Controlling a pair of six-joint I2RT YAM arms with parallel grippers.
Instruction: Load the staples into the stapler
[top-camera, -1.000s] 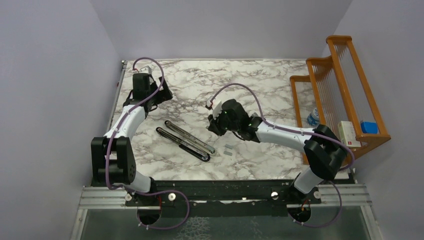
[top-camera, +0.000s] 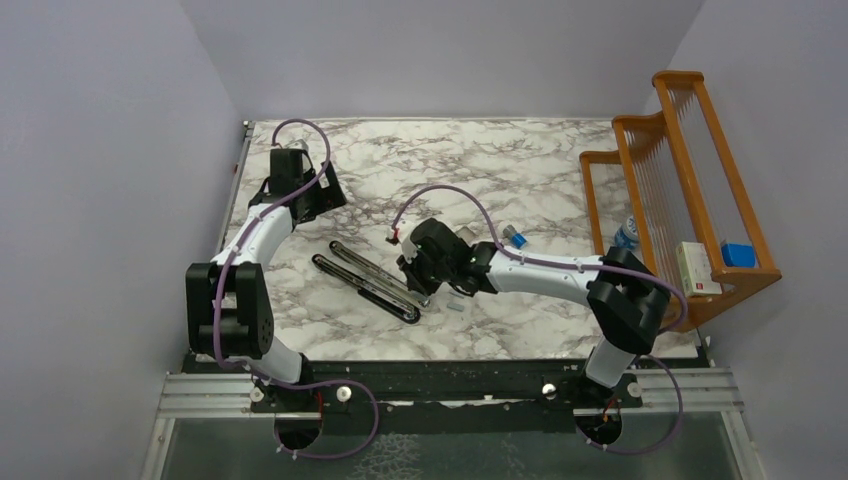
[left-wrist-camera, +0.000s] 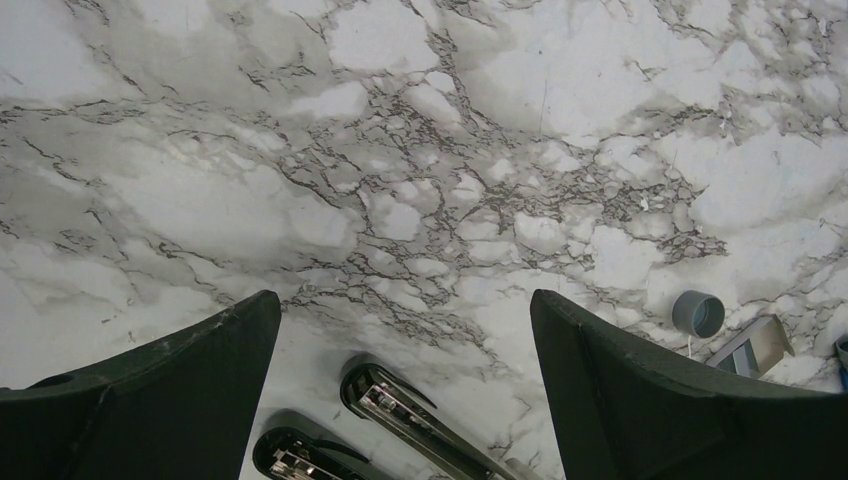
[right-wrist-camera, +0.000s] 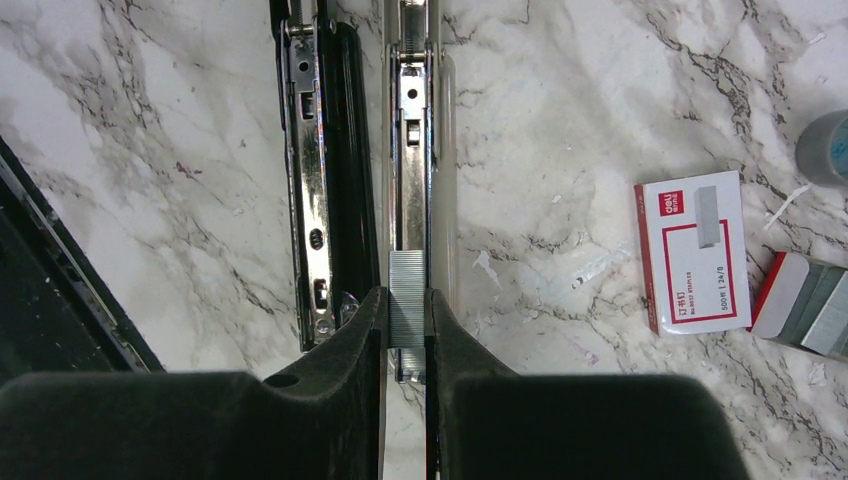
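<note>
Two long staplers lie unfolded side by side in the top view, a black one (top-camera: 381, 302) and a grey one (top-camera: 368, 268), slanting across the front of the table. My right gripper is shut on a grey staple strip (right-wrist-camera: 407, 275). In the right wrist view the strip overlaps the metal channel (right-wrist-camera: 412, 180) of the grey stapler near its end, roughly in line with it; whether it touches the channel I cannot tell. Back left, my left gripper stands open, with the ends of both staplers in view between its fingers but away from them.
Right of the staplers are a white-and-red staple box (right-wrist-camera: 692, 270) with a small grey strip on top, an opened box (right-wrist-camera: 803, 302) and a grey cap (right-wrist-camera: 826, 146). A loose grey strip (top-camera: 455, 308) lies near the right gripper. A wooden rack (top-camera: 655, 121) stands far right.
My right gripper has moved left and toward the front, from beside the grey stapler to over its right-hand end. The left arm has shifted only slightly.
</note>
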